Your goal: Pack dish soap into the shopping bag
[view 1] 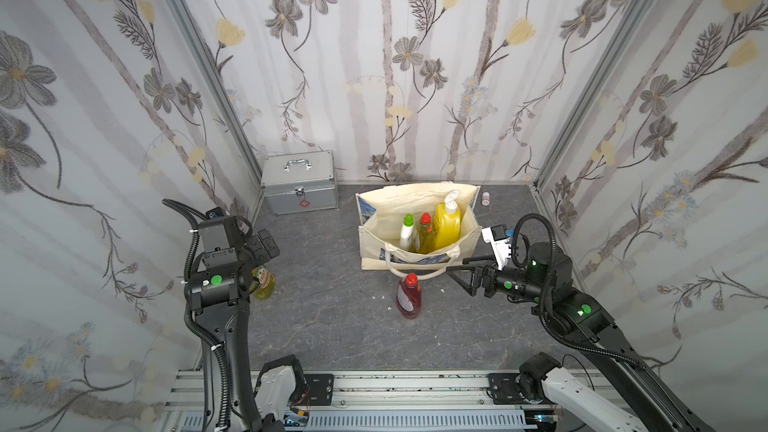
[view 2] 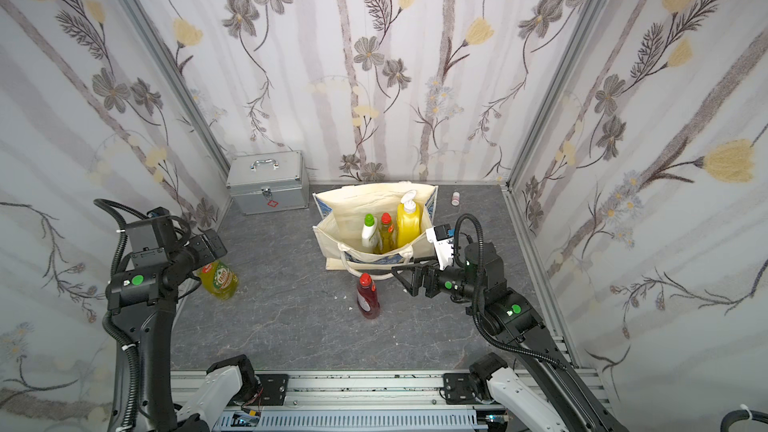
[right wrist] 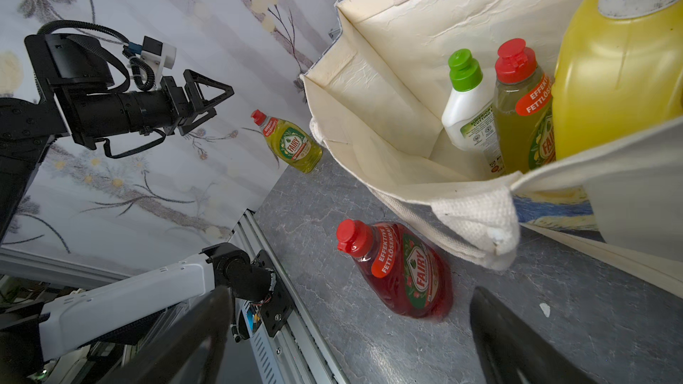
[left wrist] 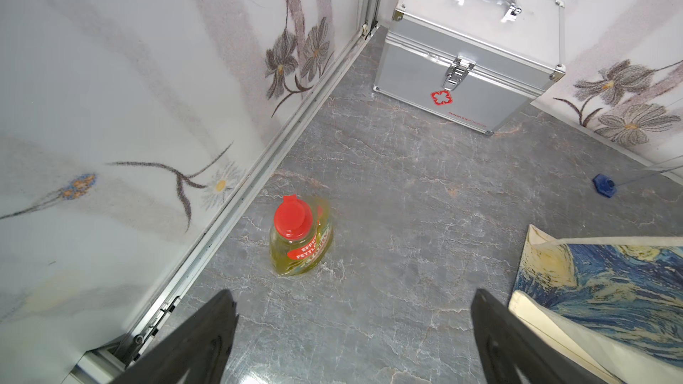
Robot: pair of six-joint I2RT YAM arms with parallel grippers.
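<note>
The cream shopping bag [view 1: 376, 260] stands open at the back centre. Inside it are a white bottle with a green cap [right wrist: 473, 117], a yellow-green Fairy bottle with a red cap [right wrist: 523, 106] and a big yellow bottle [right wrist: 619, 71]. A red dish soap bottle [right wrist: 405, 270] stands upright in front of the bag. On the left floor stands a yellow-green Fairy bottle [left wrist: 302, 238]. My left gripper is open above the floor near that bottle, nothing between its fingers. Beside the bag's front right corner, my right gripper is open and empty, apart from the red bottle.
A silver case [view 1: 300, 184] sits at the back left against the wall. A bag handle [right wrist: 483, 227] droops over the bag's front toward the red bottle. A tiny vial [view 1: 485, 199] lies right of the bag. Floor between left bottle and bag is clear.
</note>
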